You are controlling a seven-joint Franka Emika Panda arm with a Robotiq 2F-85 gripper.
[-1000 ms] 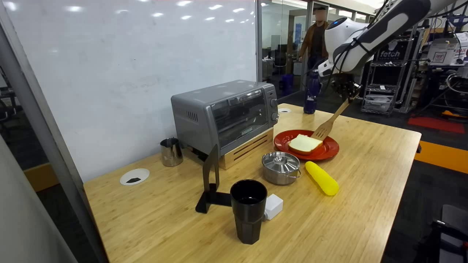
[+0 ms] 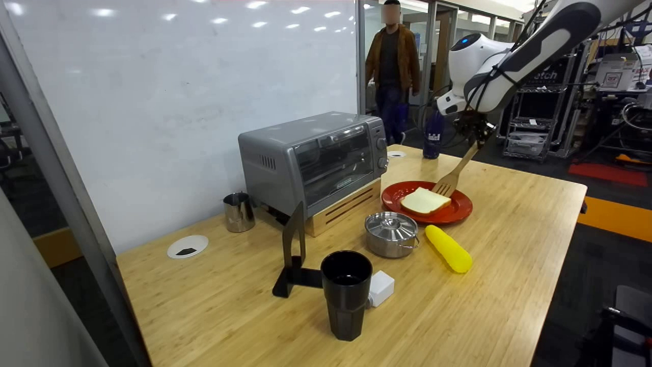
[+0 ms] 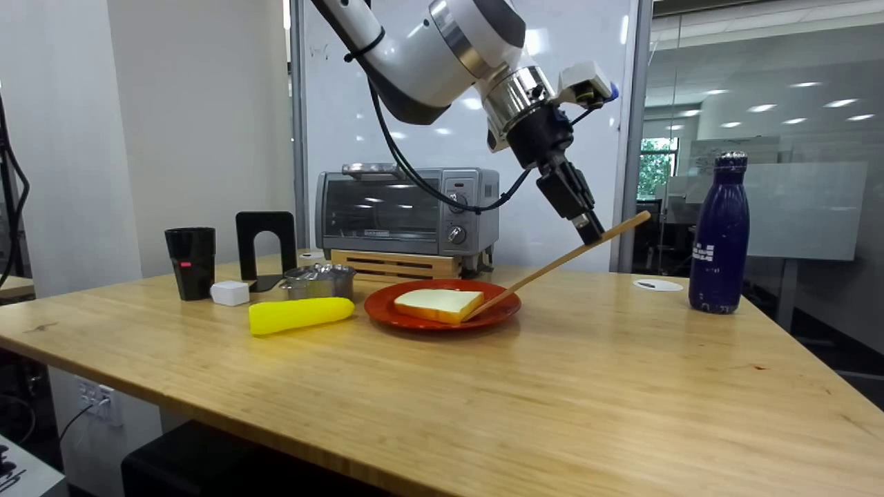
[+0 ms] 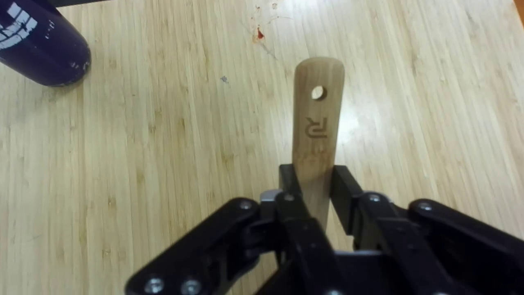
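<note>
A wooden slotted spatula (image 2: 449, 181) slants down from my gripper, its handle (image 4: 318, 110) between the two fingers, which appear to touch its sides. In exterior view 2 the handle (image 3: 572, 256) is up in the air, with my gripper (image 3: 590, 228) near its upper end. The blade reaches into a red plate (image 2: 462, 211) and meets the edge of a bread slice (image 2: 425, 200). Whether the blade's tip is under the bread cannot be told. The slice lies flat on the plate (image 3: 378, 307).
A silver pot (image 2: 391, 235) and a yellow object (image 2: 449, 248) are near the plate. The toaster oven (image 2: 318, 162) stands behind, and a blue bottle (image 3: 719, 240) is at the right in exterior view 2. Front and right tabletop are otherwise clear.
In exterior view 1, my gripper has shifted a little left and slightly down, carrying the spatula handle with it. The blade has moved slightly towards the bread. The person behind has moved left.
</note>
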